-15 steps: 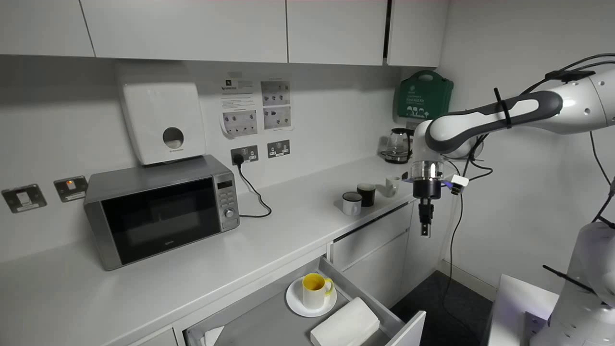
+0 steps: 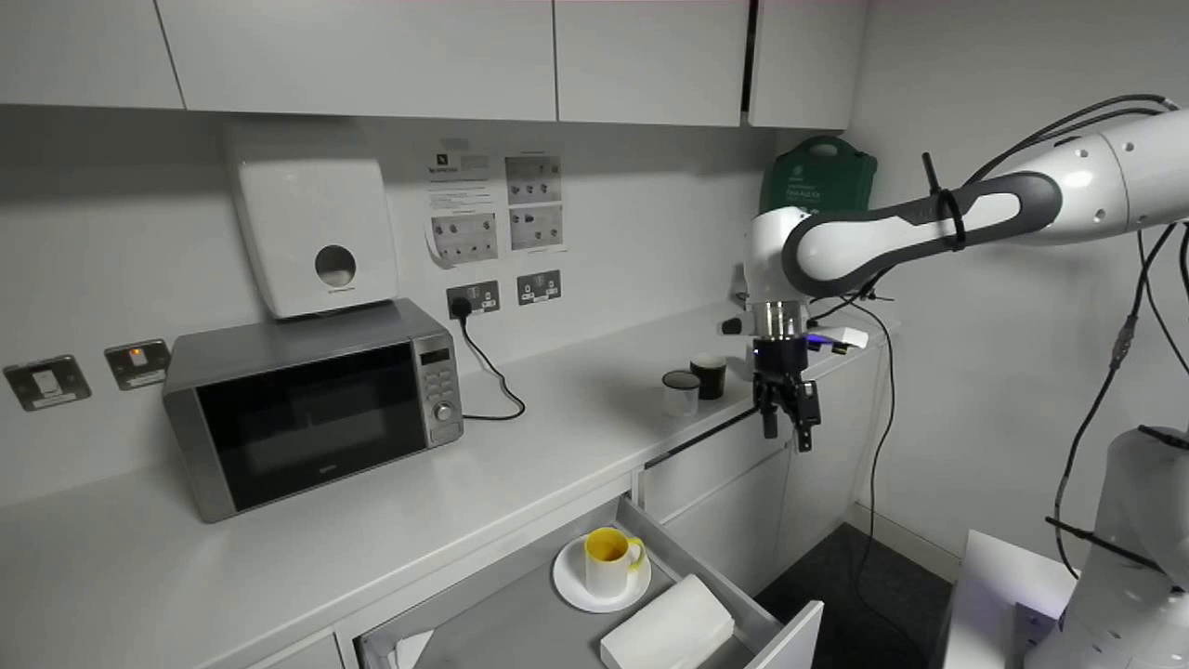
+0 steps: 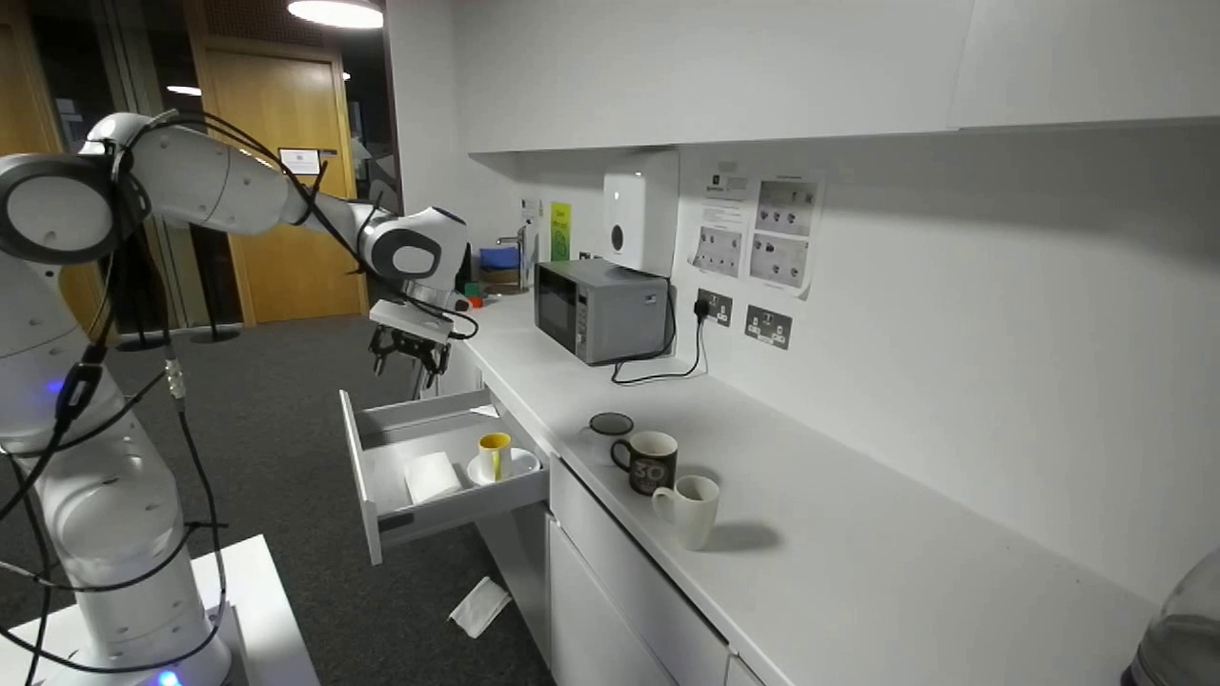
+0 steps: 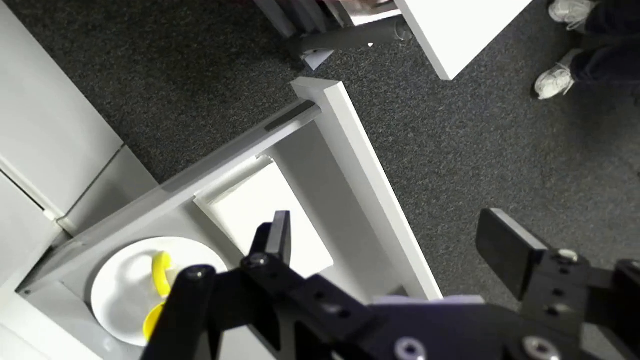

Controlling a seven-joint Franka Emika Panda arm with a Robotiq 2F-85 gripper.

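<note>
Wide apart stand the fingers of my gripper, with nothing between them; it is open. In exterior view 1 the gripper [image 2: 787, 429] hangs in the air in front of the counter, to the right of and above the pulled-out drawer [image 2: 780, 652]. Inside that drawer a white mug with a yellow interior [image 2: 607, 565] stands upright on a white plate [image 2: 570, 580]. A white paper bundle [image 2: 669, 626] lies beside them. From the wrist, the plate [image 4: 114, 300] shows at lower left, the mug's yellow handle [image 4: 160, 273] on it, partly hidden by my finger.
On the counter [image 3: 869, 549] stand a black mug [image 3: 652, 463], a white mug [image 3: 692, 511] and another dark-rimmed cup [image 3: 612, 424]. A grey microwave [image 2: 312, 401] sits further left. A person's shoes [image 4: 555, 81] show on the floor. A white cloth or paper [image 3: 480, 606] lies below the drawer.
My arm has moved left in exterior view 1, and the gripper has turned so both fingers show. It now hides the white mug and coffee pot at the back. The drawer and its contents are unmoved.
</note>
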